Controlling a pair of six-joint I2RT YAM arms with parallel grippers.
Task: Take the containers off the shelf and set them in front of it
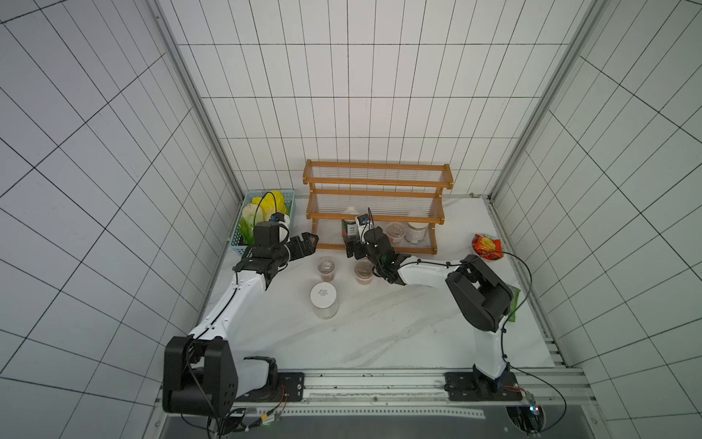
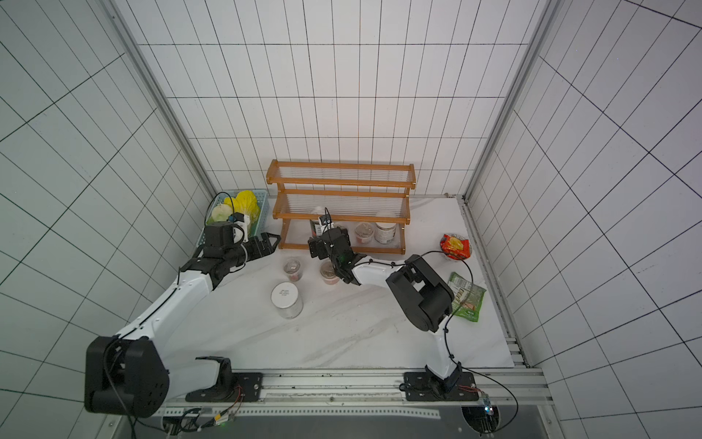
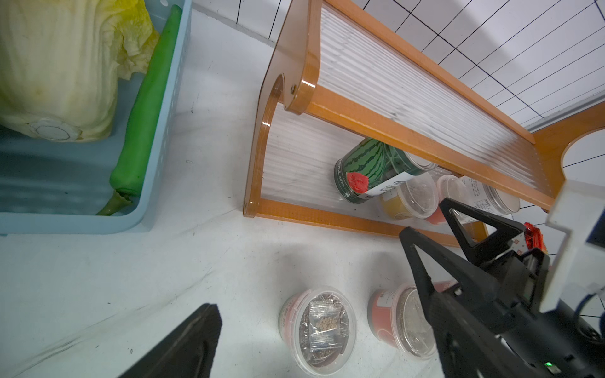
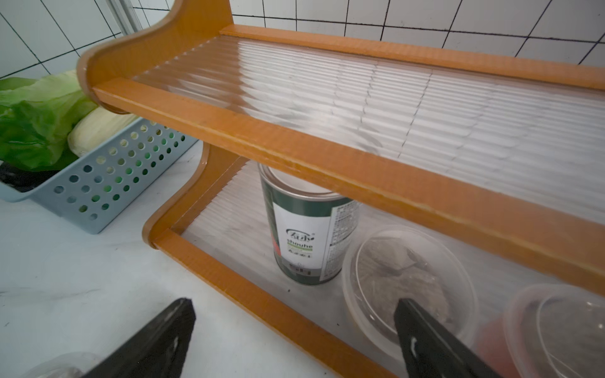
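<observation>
On the lowest tier of the wooden shelf [image 4: 264, 315] stands a dark green can with a watermelon picture and a white label, apparently the seed jar [image 4: 302, 236]. It is upright, its back top edge hidden by the tier above. Also in the left wrist view, the seed jar [image 3: 371, 167] shows its watermelon side. My right gripper is open in front of the shelf, the can farther in between its spread fingers and untouched. Over the counter left of it, my left gripper stays open and holds nothing.
A lidded tub [image 4: 409, 283] sits close to the can's right, with more containers beyond. On the counter in front stand two small tubs, one of them a clear-lidded tub [image 3: 324, 330], and a white-lidded jar [image 1: 324, 298]. A blue vegetable basket [image 4: 119, 176] is at the left.
</observation>
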